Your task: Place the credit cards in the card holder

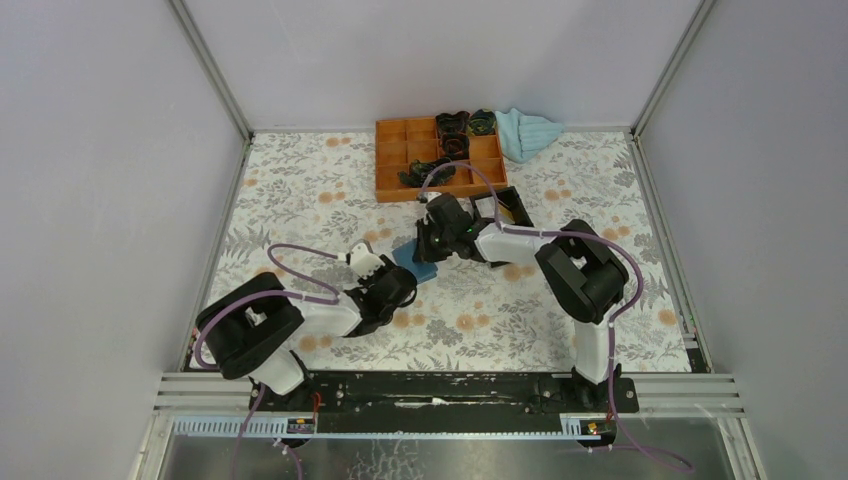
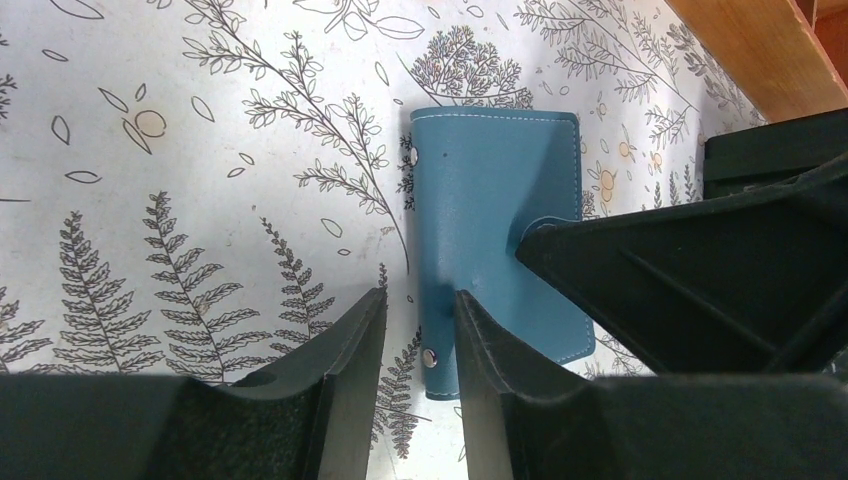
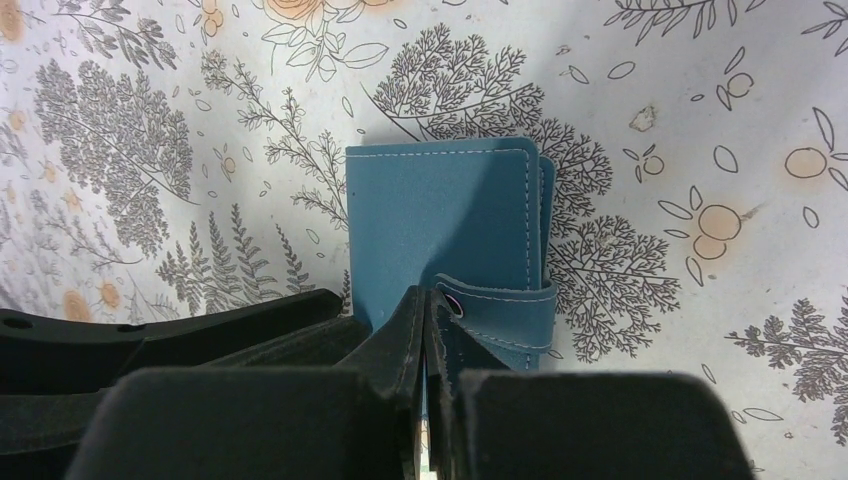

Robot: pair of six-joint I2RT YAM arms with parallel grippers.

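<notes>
The blue card holder (image 1: 415,262) lies flat on the table between my two grippers. Its stitched cover (image 3: 440,210) looks folded over, with a strap (image 3: 505,305) and snap along one edge. My left gripper is part open at the holder's edge; one finger (image 2: 475,350) overlaps the cover in view, the other is beside it, with nothing seen gripped. My right gripper is shut over the holder near the strap, nothing showing between its fingertips. No credit card can be clearly made out.
Behind stands an orange-brown compartment tray (image 1: 405,130) with dark items, and a light-blue cloth (image 1: 525,133) beside it. A black box (image 1: 520,208) with something pale inside is partly behind my right arm. The table's left and front right are clear.
</notes>
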